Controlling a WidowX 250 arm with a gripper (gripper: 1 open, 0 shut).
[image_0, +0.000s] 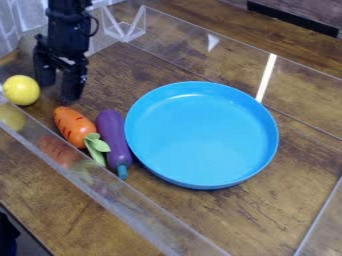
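Observation:
My black gripper (60, 78) is at the upper left, low over the wooden board, just behind and right of a yellow ball-like fruit (20, 90), with its fingers open. An orange toy carrot (75, 126) with green leaves lies in front of it. Beside the carrot is a purple toy eggplant (114, 138) with a blue-green stem. A large blue plate (201, 110) fills the middle right of the board.
Clear plastic walls (127, 215) edge the work area along the left and front. Bare wood (241, 60) lies behind and to the right of the plate.

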